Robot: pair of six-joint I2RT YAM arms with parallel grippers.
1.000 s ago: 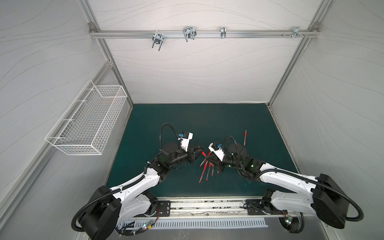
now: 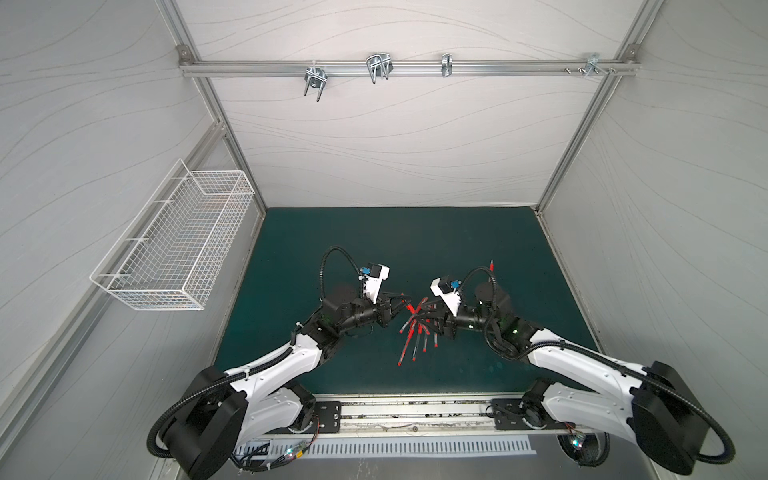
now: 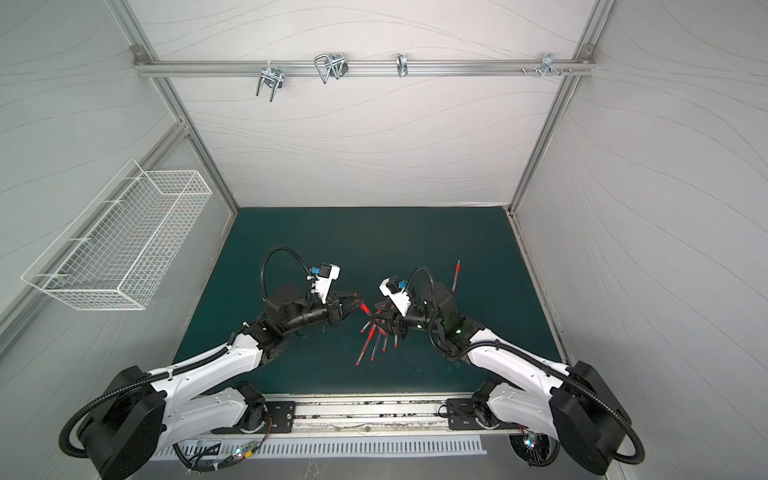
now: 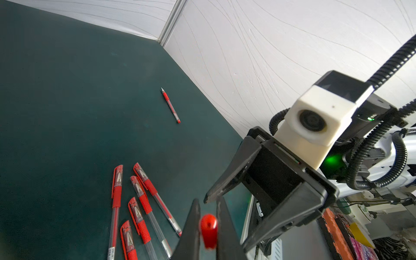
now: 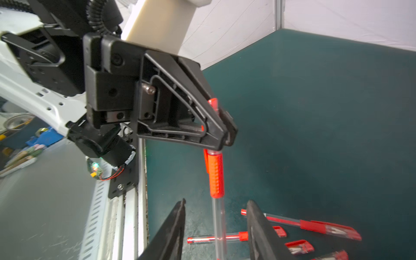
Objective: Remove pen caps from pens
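My left gripper is shut on a red pen (image 5: pixel 216 175) at its capped end. A red cap end (image 4: pixel 209 229) shows between the fingers. In the right wrist view, the pen hangs out below these fingers, with the cap's clip (image 5: pixel 206 160) beside the red grip and a clear barrel pointing down. My right gripper stands open, its fingers apart on either side of the barrel. Several more red pens (image 4: pixel 117 186) with caps on lie on the table beneath. Much of the held cap is hidden by the left fingers.
One pen (image 4: pixel 171 106) lies alone farther back on the right, its bare tip showing. The green table (image 2: pixel 384 232) is clear behind the left arm. A white wire basket (image 2: pixel 180 240) hangs at the left wall.
My right gripper has moved a little right, away from the left one. The left arm has hardly moved and keeps its pen.
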